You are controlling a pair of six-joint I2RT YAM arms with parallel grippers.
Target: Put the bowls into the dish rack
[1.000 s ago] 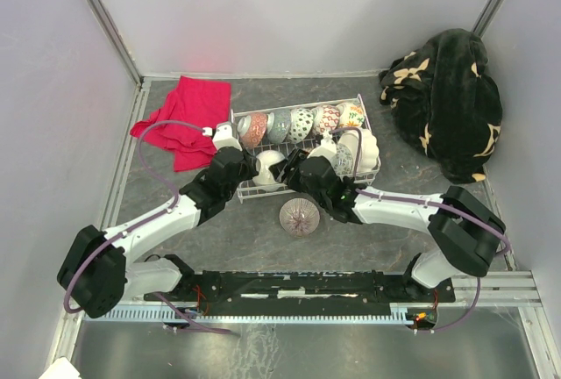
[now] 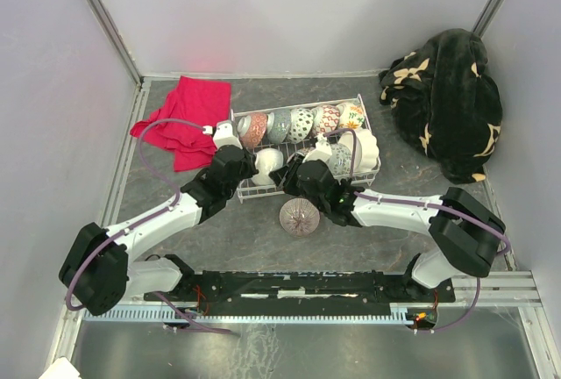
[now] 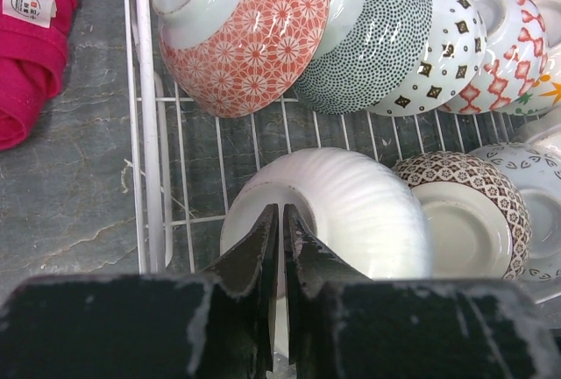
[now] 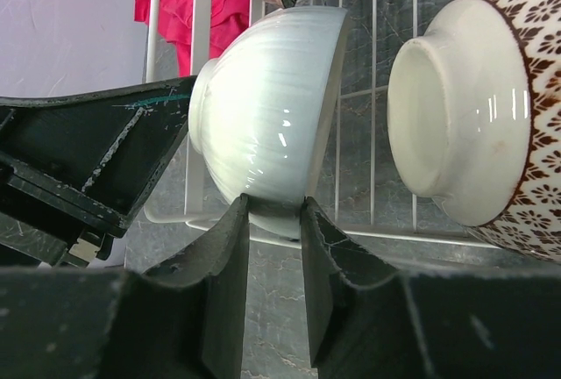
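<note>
A white dish rack (image 3: 149, 133) holds a back row of patterned bowls, including a red one (image 3: 241, 46), and a front row with a brown-patterned bowl (image 3: 508, 212). At the front left a white bowl (image 4: 263, 107) stands on its side. My right gripper is shut on this bowl's rim. My left gripper is at the same bowl's foot, its fingertips close together; whether they grip it I cannot tell. A clear ribbed bowl (image 2: 299, 216) sits on the counter in front of the rack.
A red cloth (image 2: 180, 120) lies left of the rack, a dark patterned cloth (image 2: 438, 107) to the right. Walls surround the counter (image 2: 368, 247); the counter's front has some bare room.
Both arms have shifted only very slightly around the white bowl over the last second; the rest of the top view is unchanged.
</note>
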